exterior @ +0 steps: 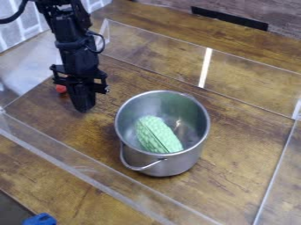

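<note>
My black gripper [80,95] hangs at the upper left, low over the wooden table, beside a small red object [62,89] that it partly hides. Whether the fingers are apart or hold anything is hard to tell. A steel pot [177,158] stands right of centre with a pale green, bumpy vegetable [157,134] lying inside it.
The wooden table [247,79] is clear to the right and behind the pot. Clear plastic edges run along the left and front. A blue object [39,219] sits at the bottom left corner.
</note>
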